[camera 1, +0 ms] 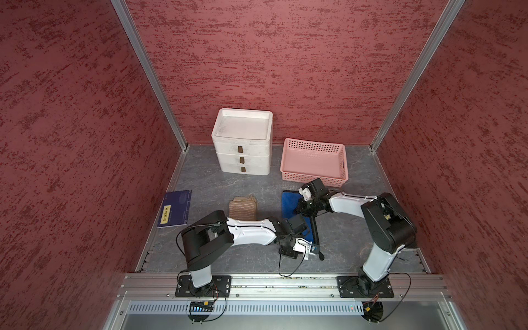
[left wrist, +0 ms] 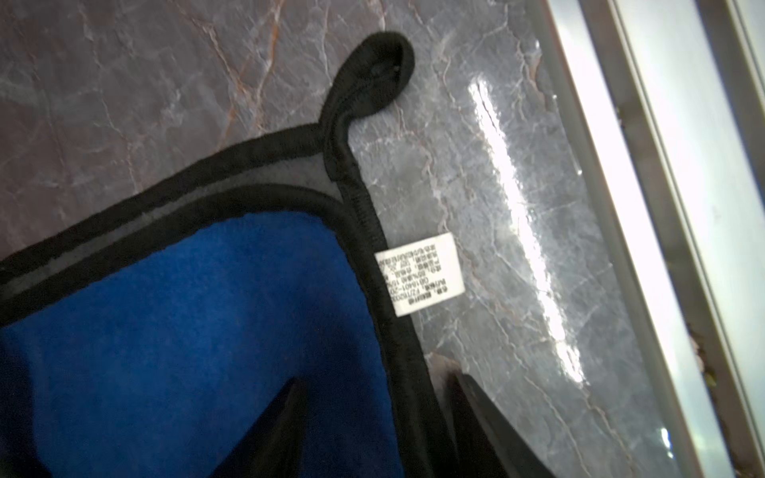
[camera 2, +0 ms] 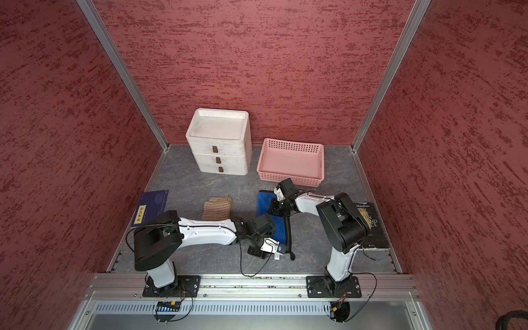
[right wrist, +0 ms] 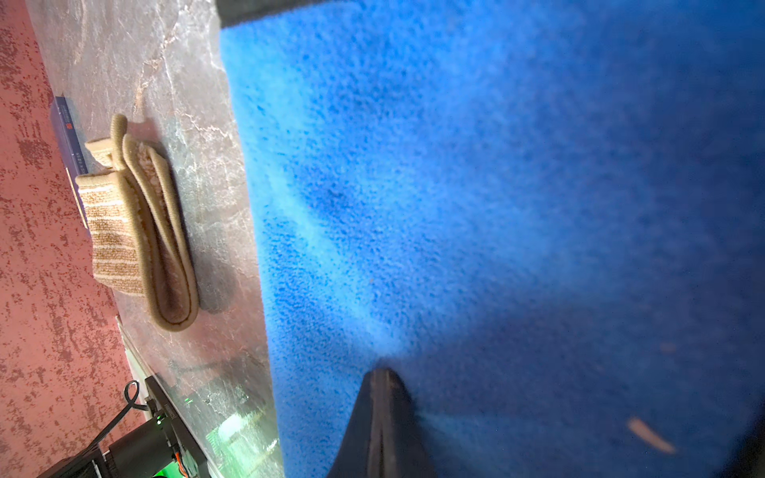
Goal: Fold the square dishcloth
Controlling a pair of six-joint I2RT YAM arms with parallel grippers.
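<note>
The blue dishcloth (camera 1: 288, 202) with black binding, a white label (left wrist: 418, 271) and a hanging loop (left wrist: 366, 83) lies folded into a long strip on the grey table. My left gripper is over its near end, fingers part open either side of the black edge by the label; whether they touch it is unclear. My right gripper is shut, pressed down on the blue cloth toward its far end; anything between the fingertips is hidden.
A beige striped cloth (camera 1: 242, 206) lies left of the dishcloth. Behind stand white drawers (camera 1: 242, 140) and a pink basket (camera 1: 313, 159). A blue book (camera 1: 176, 203) lies far left, a dark book (camera 2: 376, 231) far right.
</note>
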